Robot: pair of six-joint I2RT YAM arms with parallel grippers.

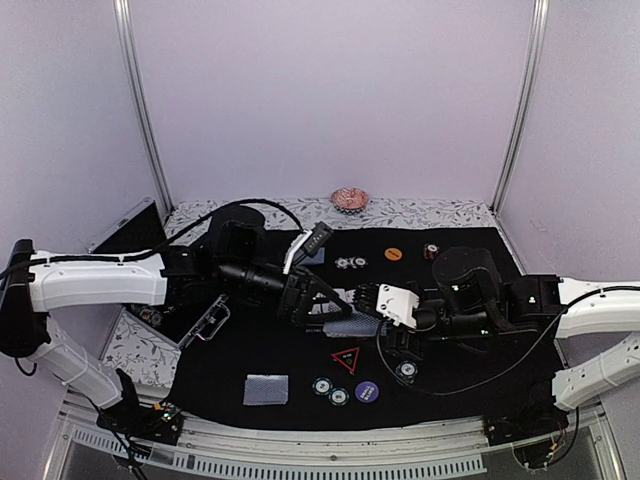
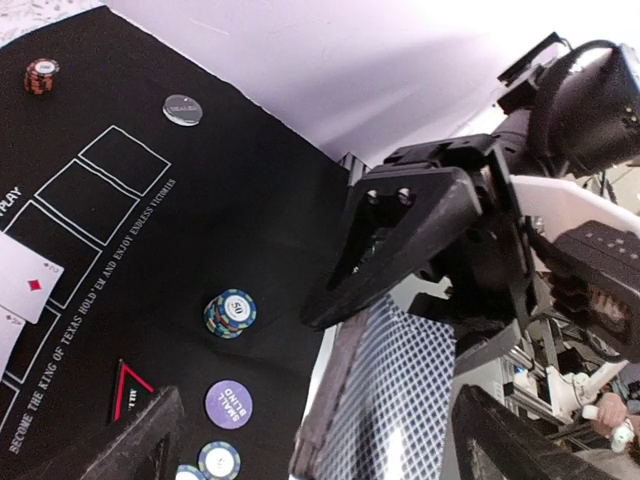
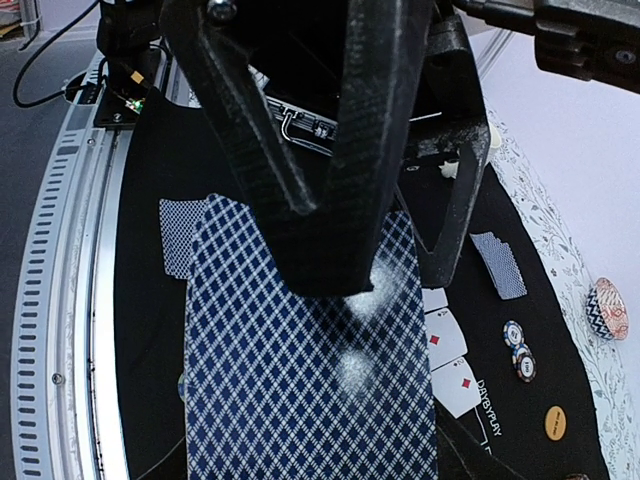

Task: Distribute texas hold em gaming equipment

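Note:
A blue-and-white patterned deck of cards (image 1: pixel 352 326) is held above the mat's middle. My right gripper (image 1: pixel 372 304) is shut on it; in the right wrist view the deck (image 3: pixel 310 400) fills the space between its fingers. Close on the deck's other side is my left gripper (image 1: pixel 328 300), its fingers apart; in the left wrist view the deck (image 2: pixel 385 400) reaches in between its spread fingers. Three face-up cards (image 2: pixel 25 280) lie on the printed mat below. One back-up card hand (image 1: pixel 265 390) lies near the front, another (image 1: pixel 312 256) towards the back.
The front holds a red triangle marker (image 1: pixel 346 359), blue chips (image 1: pixel 339 397), a purple small blind button (image 1: pixel 367 391) and a chip stack (image 1: pixel 406 371). Further back are more chips (image 1: pixel 351 263), an orange disc (image 1: pixel 393 254) and a bowl (image 1: pixel 350 199). An open case (image 1: pixel 135 240) stands left.

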